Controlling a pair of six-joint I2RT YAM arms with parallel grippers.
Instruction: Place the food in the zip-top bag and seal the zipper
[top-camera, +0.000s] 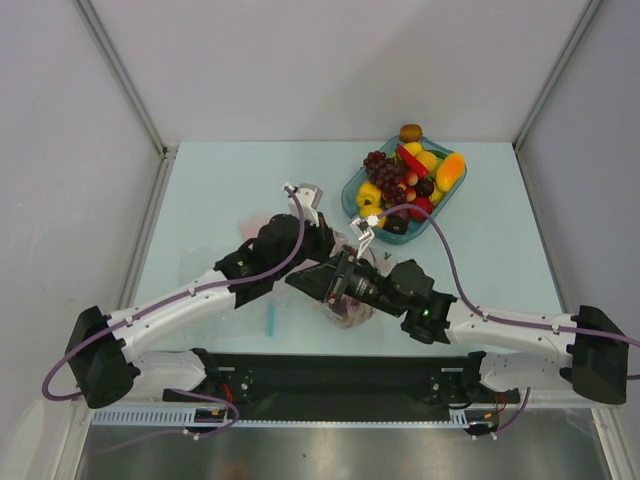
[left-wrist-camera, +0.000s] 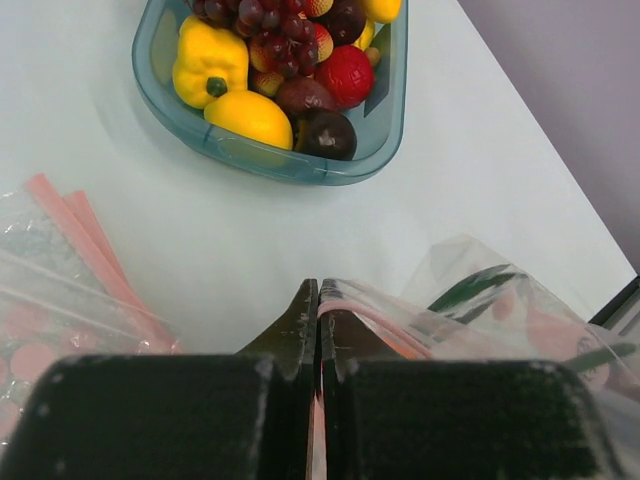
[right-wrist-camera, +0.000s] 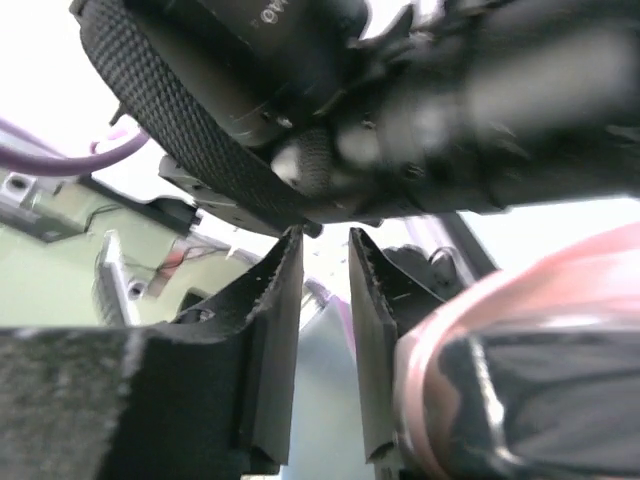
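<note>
In the left wrist view, my left gripper is shut on the pink-edged rim of a clear zip top bag (left-wrist-camera: 455, 335). Dark green and pink patches show on or through its film; whether these are print or food, I cannot tell. From above, part of this bag (top-camera: 352, 314) shows beneath the right arm. My right gripper stands part open, a clear gap between its fingertips. Just right of its fingers lies a blurred pink bag edge (right-wrist-camera: 435, 365), outside that gap. Both grippers crowd close together above the bag, hiding much of it from the top view.
A blue basket (left-wrist-camera: 290, 165) full of toy fruit and vegetables stands at the back right, with a kiwi (top-camera: 410, 132) behind it. Other clear bags with pink edges (left-wrist-camera: 95, 250) lie flat at left. Table surface (top-camera: 490, 270) at right is bare.
</note>
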